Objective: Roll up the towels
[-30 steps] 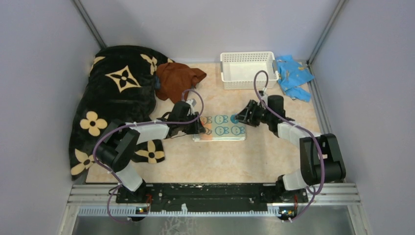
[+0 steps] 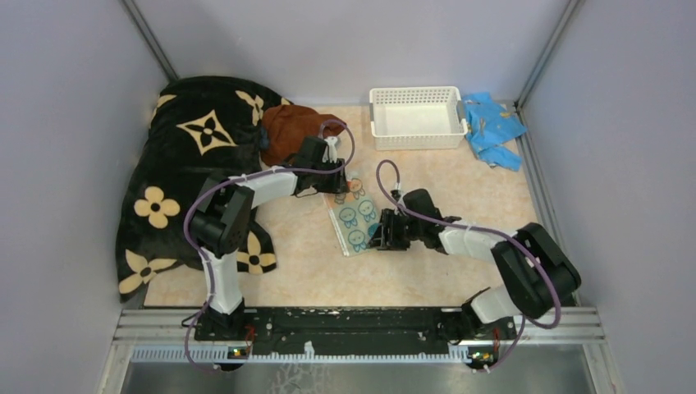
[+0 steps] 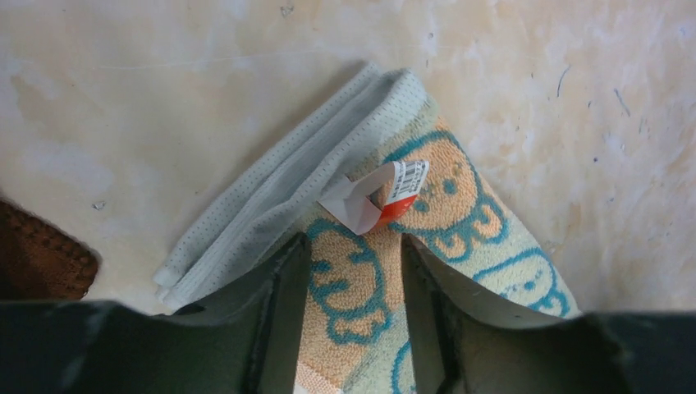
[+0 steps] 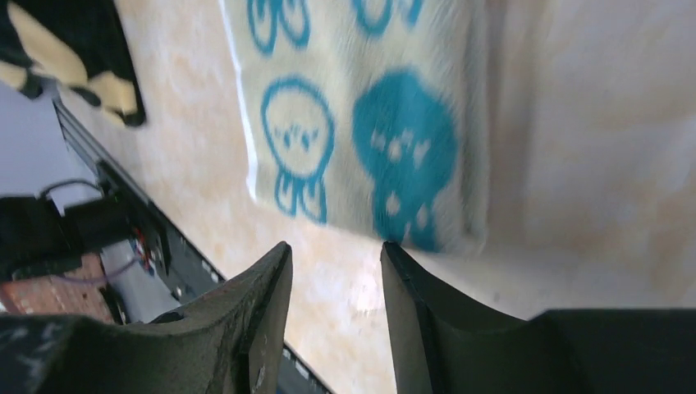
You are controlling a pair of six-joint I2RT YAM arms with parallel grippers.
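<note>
A folded pale towel (image 2: 354, 220) with blue and orange creature prints lies tilted at the middle of the table, a white-and-red tag (image 3: 402, 189) near one end. My left gripper (image 2: 335, 185) is over the towel's upper end; in the left wrist view its fingers stand apart over the print, nothing seen held between them. My right gripper (image 2: 384, 234) is at the lower right corner; in the right wrist view the towel (image 4: 295, 148) lies just beyond its open fingers, blurred.
A black patterned blanket (image 2: 156, 205) covers the left side, with a brown cloth (image 2: 291, 127) beside it. A white basket (image 2: 418, 93) and blue cloth (image 2: 492, 131) are at the back. The front table is clear.
The towel has turned from lying sideways to tilted upright in the top view. My left gripper moved toward the back, my right gripper toward the front and left.
</note>
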